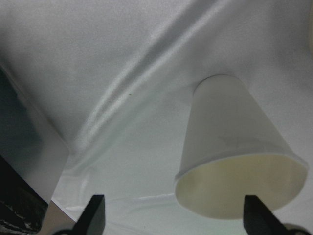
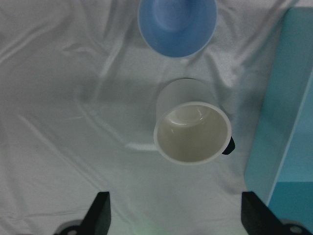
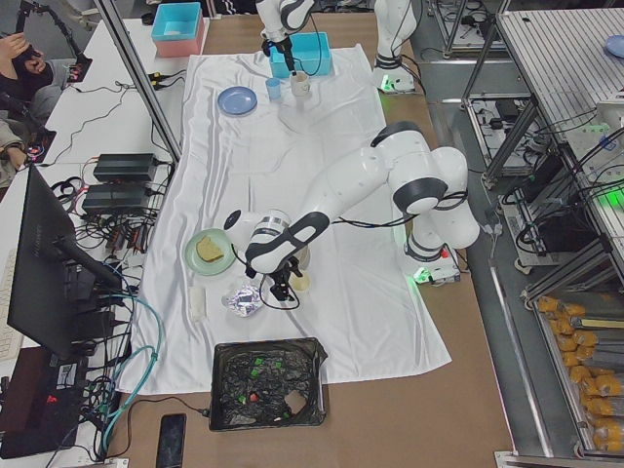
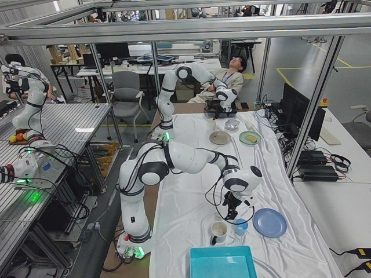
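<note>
My left gripper is open above a pale paper cup (image 1: 230, 122) on the white cloth, nothing between its fingers; in the camera left view it is by the foil bundle (image 3: 244, 300). My right gripper stands open above a white mug (image 2: 173, 98), which has a blue cup (image 2: 178, 27) beside it and a teal bin (image 2: 271, 127) to its right. A green plate (image 3: 195, 250) with a piece of food (image 3: 210, 249) lies left of the left gripper.
A blue plate (image 4: 269, 222) lies near the blue cup. A black lined tray (image 3: 224, 385) stands at one end of the cloth. The middle of the cloth is clear.
</note>
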